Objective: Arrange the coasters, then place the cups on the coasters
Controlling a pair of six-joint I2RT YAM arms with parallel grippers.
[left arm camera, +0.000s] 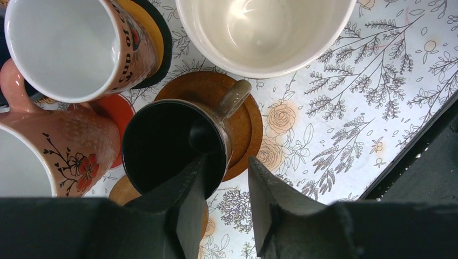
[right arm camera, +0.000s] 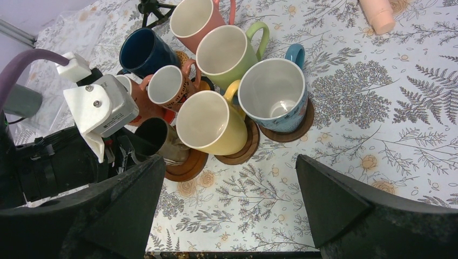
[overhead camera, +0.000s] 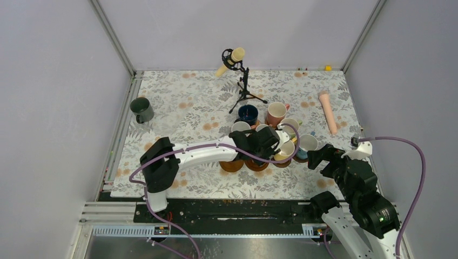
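A dark metallic cup [left arm camera: 162, 140] with a handle sits on a wooden coaster [left arm camera: 243, 151] in the left wrist view, also visible at the lower middle of the cup cluster in the right wrist view [right arm camera: 170, 145]. My left gripper is over it, fingers apart, one at the cup's rim and the other outside it; whether they touch is unclear. The top view shows the left arm covering this cup. My right gripper stands open at the right front, nothing between its fingers.
Several mugs, including a yellow one [right arm camera: 208, 124] and a blue one [right arm camera: 273, 91], crowd round the cup. A bare coaster [overhead camera: 231, 167] lies left of it. A stand [overhead camera: 244, 86] is behind; the left half of the table is mostly clear around a green mug [overhead camera: 141, 110].
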